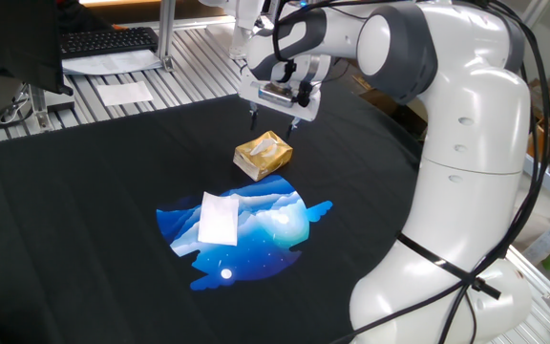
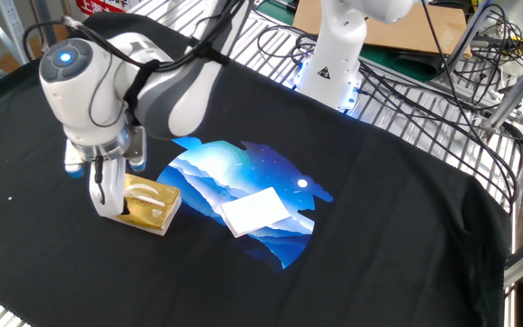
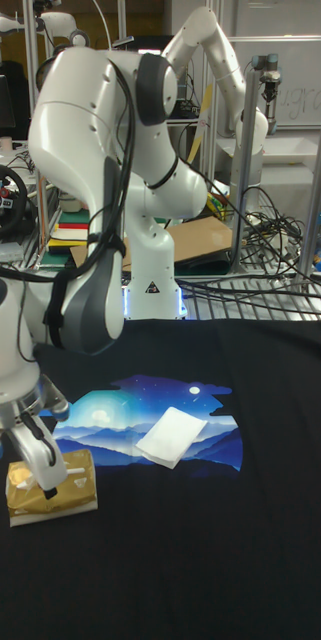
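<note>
A gold tissue pack (image 1: pixel 264 155) with a white tissue showing at its top opening lies on the black cloth. My gripper (image 1: pixel 273 125) is open, its two dark fingertips set wide apart, behind and above the pack as exterior view 1 shows it. Nothing is between the fingers. In exterior view 2 the gripper's white housing covers part of the tissue pack (image 2: pixel 149 204); exterior view 3 likewise has it overlapping the pack (image 3: pixel 60 493). A folded white tissue (image 1: pixel 219 220) rests on a blue mountain scene printed on the black cloth beside the pack.
Black cloth (image 1: pixel 74 239) covers the table, with wide free room around the mountain scene. A keyboard (image 1: pixel 109 42) and a sheet of paper (image 1: pixel 124 93) lie on the slatted surface at the back left. Cables run along the arm.
</note>
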